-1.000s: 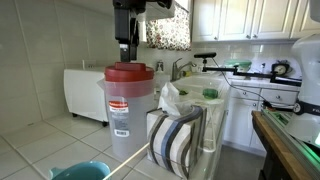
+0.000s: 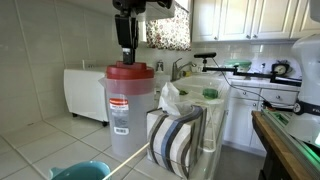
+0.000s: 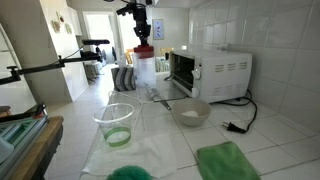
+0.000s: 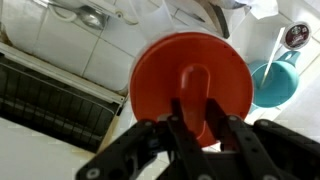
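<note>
A tall clear canister [image 2: 130, 120] with a white label stands upright on the tiled counter, its red lid [image 2: 130, 71] at the top. In exterior view 2 the same canister [image 3: 146, 75] is seen from the other side. From above, my gripper is shut on the raised red handle [image 4: 194, 85] in the middle of the round lid [image 4: 155, 85]. The fingers point down at the lid in exterior view 1. Whether the lid is seated or loose on the rim cannot be told.
Close beside the canister is a striped tissue box [image 2: 175, 142]. A teal mug [image 2: 82, 171] stands in front. A white toaster oven [image 3: 212, 73], a bowl [image 3: 190, 112], a clear cup [image 3: 117, 125] and a green cloth [image 3: 226, 161] occupy the counter.
The gripper and the red lid have shifted very slightly, and the lid looks a little more level than a second ago. The canister and its surroundings stay in place.
</note>
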